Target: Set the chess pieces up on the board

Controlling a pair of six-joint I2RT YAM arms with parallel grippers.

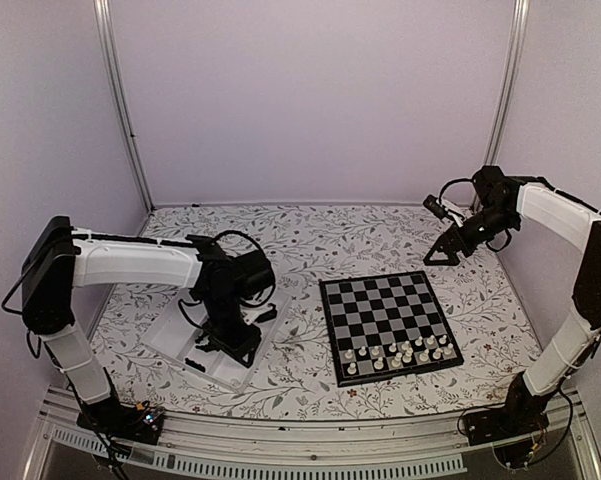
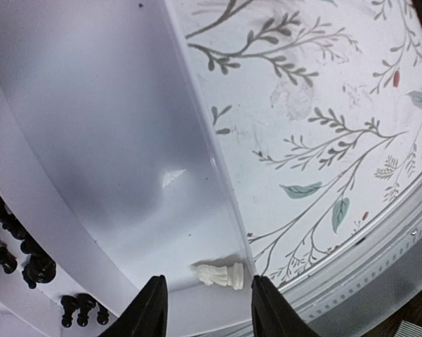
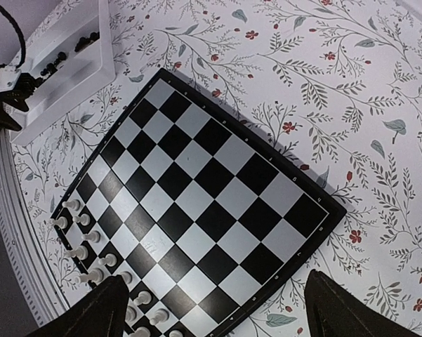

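Observation:
One white chess piece lies on its side at the near corner of the white tray, against the wall. My left gripper is open above it, a finger to either side of the piece in the left wrist view. Black pieces lie in another compartment of that tray. On the chessboard, two rows of white pieces stand along the near edge, and the other squares are bare. My right gripper is open with nothing between its fingers, above the table beyond the board's right side.
Patterned cloth lies clear between the tray and the board and behind both. A metal rail runs along the table's front edge. Walls close in the back and sides.

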